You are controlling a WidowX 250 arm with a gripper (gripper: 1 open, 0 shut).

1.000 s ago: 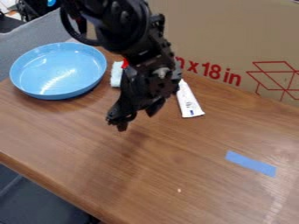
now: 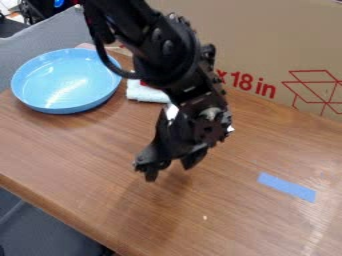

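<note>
My black gripper (image 2: pixel 171 163) hangs low over the middle of the wooden table, its fingers open and pointing down toward bare wood; nothing shows between them. A light blue round dish (image 2: pixel 64 85) lies at the back left. A white cloth-like item (image 2: pixel 144 90) lies behind the arm, partly hidden by it. Another white piece is almost completely covered by the gripper's body.
A cardboard box (image 2: pixel 274 55) with red printing stands along the back. A strip of blue tape (image 2: pixel 286 186) is on the right of the table. The front middle is clear. The table's edge runs along the lower left.
The gripper has shifted a little to the right and down since about a second ago, and now covers more of the white strip behind it.
</note>
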